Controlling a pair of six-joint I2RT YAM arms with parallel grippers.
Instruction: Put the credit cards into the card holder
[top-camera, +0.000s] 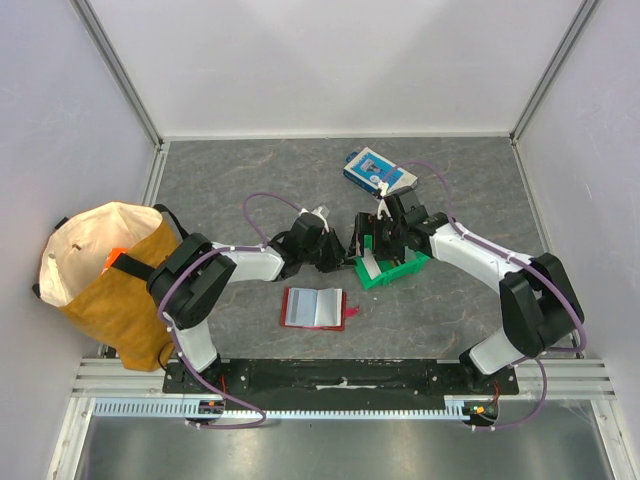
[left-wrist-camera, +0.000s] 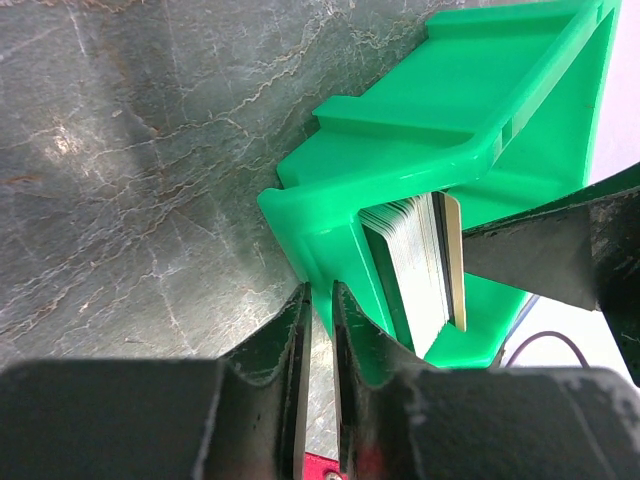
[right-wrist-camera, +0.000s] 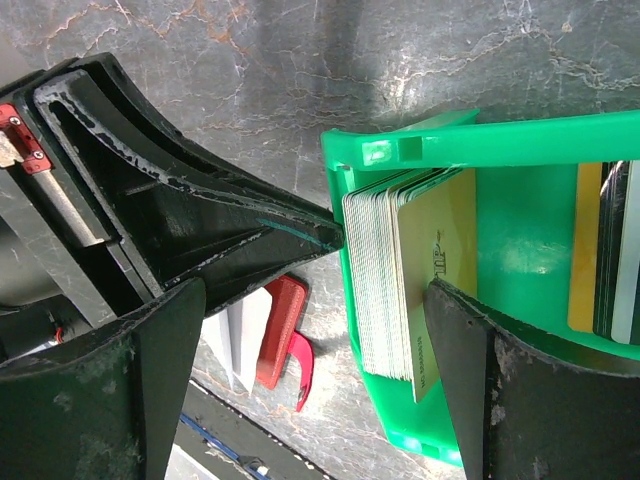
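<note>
In the green tray (top-camera: 385, 276), a thick stack of white-edged cards (right-wrist-camera: 378, 285) stands on edge against the end wall, with a gold card (right-wrist-camera: 425, 290) on its inner face. My right gripper is open around this stack and the wall: one finger lies inside by the gold card, the other outside the tray. My left gripper is shut just outside the tray's end wall. The card holder (top-camera: 314, 308) lies spread open on the table, its red cover (right-wrist-camera: 283, 330) partly visible in the right wrist view.
More cards (right-wrist-camera: 610, 250) stand farther along inside the tray. Behind it lies a blue and white box (top-camera: 380, 171). A tan bag (top-camera: 120, 280) stands far left. Clear table (top-camera: 235, 180) lies at the back left.
</note>
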